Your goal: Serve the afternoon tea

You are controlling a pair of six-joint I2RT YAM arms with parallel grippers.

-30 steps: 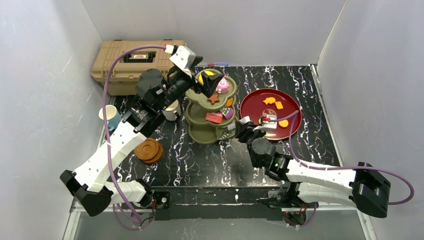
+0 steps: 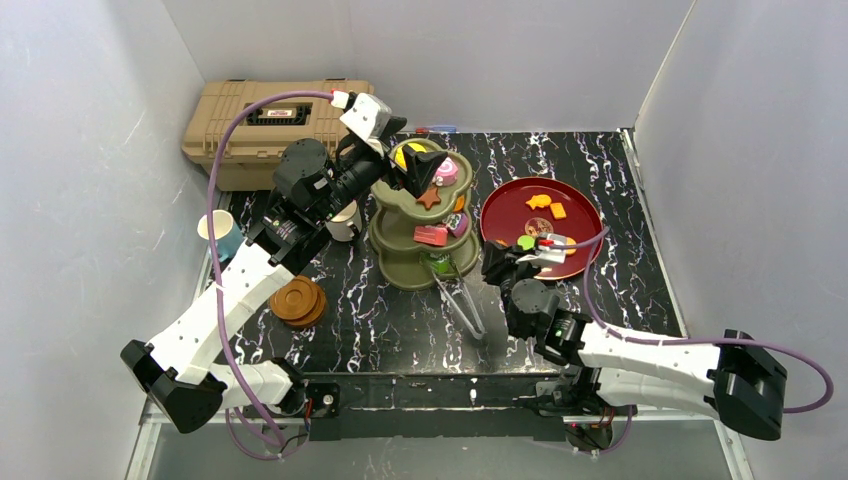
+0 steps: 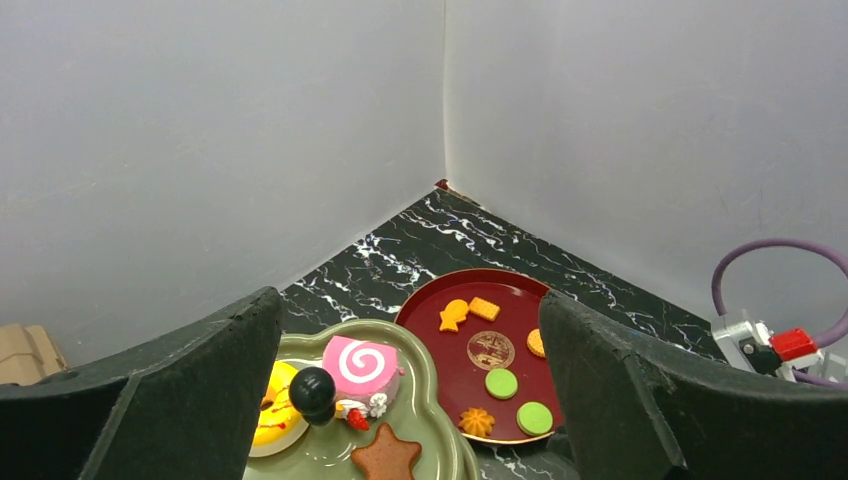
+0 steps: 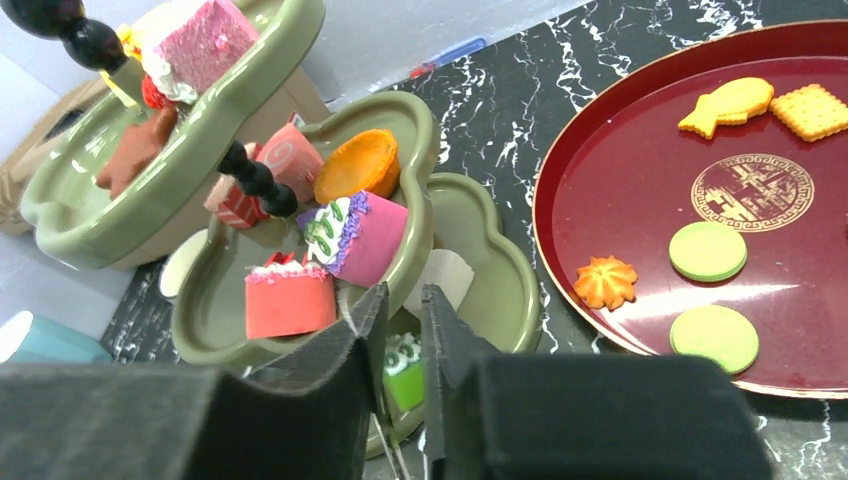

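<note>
The green three-tier stand (image 2: 390,262) holds toy treats, including a donut (image 3: 272,430), a pink swirl cake (image 3: 358,365), a red cake slice (image 4: 290,310) and, on the bottom tier, a green cake (image 4: 405,380) and white piece (image 4: 445,272). My left gripper (image 2: 418,172) is open above the top tier. My right gripper is beside the lower tiers, fingers apart by a narrow gap. Metal tongs (image 2: 462,305) lean from the bottom tier toward the front, partly hidden behind the right fingers in the right wrist view.
A red tray (image 2: 515,205) with biscuits is at right. Mugs (image 2: 222,236), wooden coasters (image 2: 295,300) and a tan case (image 2: 225,130) are at left. The front middle of the marble table is mostly clear.
The tongs have swung down toward the front, apart from my right gripper, which has moved slightly right and down in the top view. The green cake now shows. The left arm is still.
</note>
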